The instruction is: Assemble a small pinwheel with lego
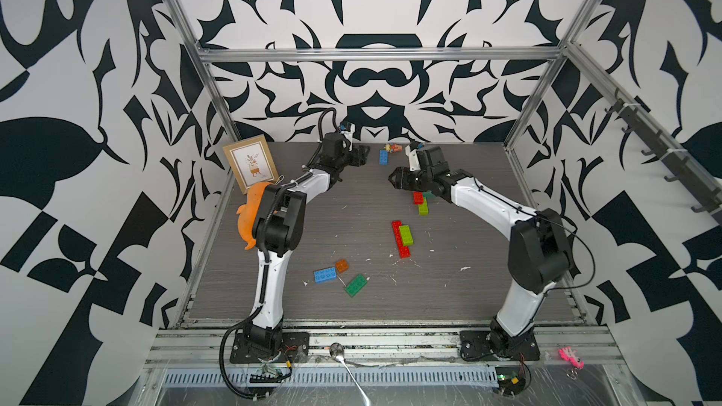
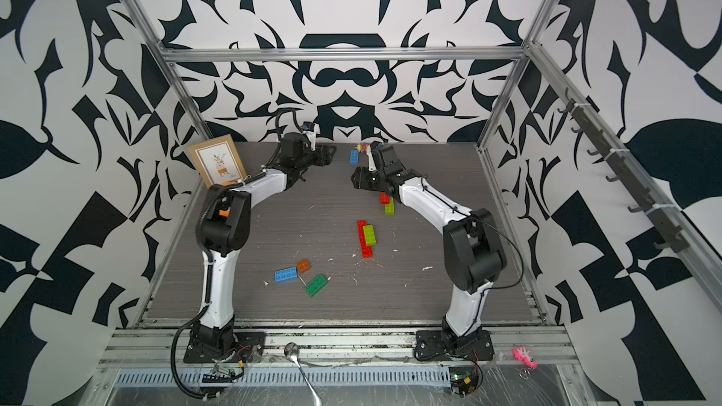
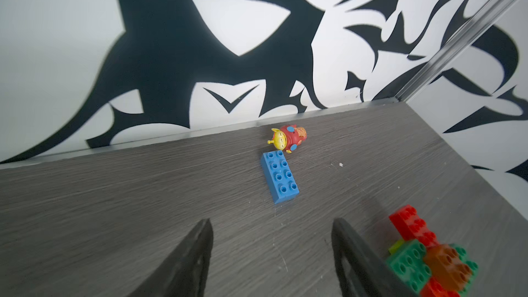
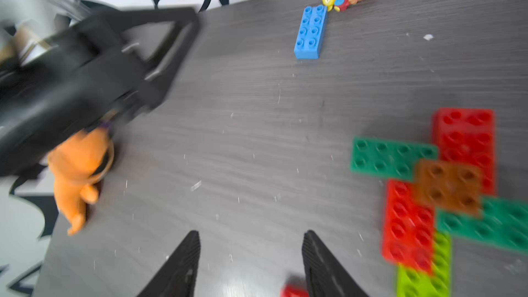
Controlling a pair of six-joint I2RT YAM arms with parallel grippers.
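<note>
A pinwheel-shaped build shows at the right of the right wrist view: green bricks (image 4: 385,157) and red bricks (image 4: 404,222) meet under a brown square brick (image 4: 448,186), with a lime brick (image 4: 420,279) below. My right gripper, its fingers apart and empty, hovers left of the build. The left gripper is likewise open with nothing between its fingers, back toward the far wall. Ahead of both lies a loose blue brick (image 3: 280,177). In the top left view the right arm covers much of the build.
A red bar with a lime brick (image 1: 406,235) lies mid-table. Nearer the front are a blue brick (image 1: 325,275), a brown brick (image 1: 342,265) and a green brick (image 1: 355,285). A small figure (image 3: 288,138) sits by the far wall; an orange toy (image 1: 250,218) and picture frame (image 1: 252,164) stand left.
</note>
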